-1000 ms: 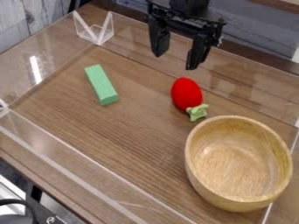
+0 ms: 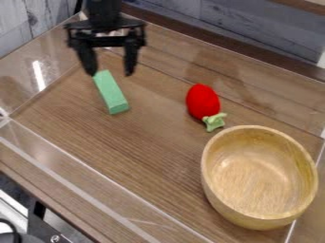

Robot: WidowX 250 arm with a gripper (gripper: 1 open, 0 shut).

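Observation:
My dark gripper point(image 2: 108, 59) hangs at the upper left, just above and behind a light green bar point(image 2: 110, 91) lying on the wooden table point(image 2: 152, 180). Its fingers point down and stand open, spread to either side above the bar. To the right lies a red rounded object point(image 2: 203, 100) with a small light green top point(image 2: 215, 123) at its lower end.
A large tan bowl point(image 2: 260, 209) fills the lower right. The table's middle and lower left are clear. The table's edge runs along the left side.
My gripper has moved left across the table, from above the red object's area to above the green bar. The bar, red object and bowl look unmoved.

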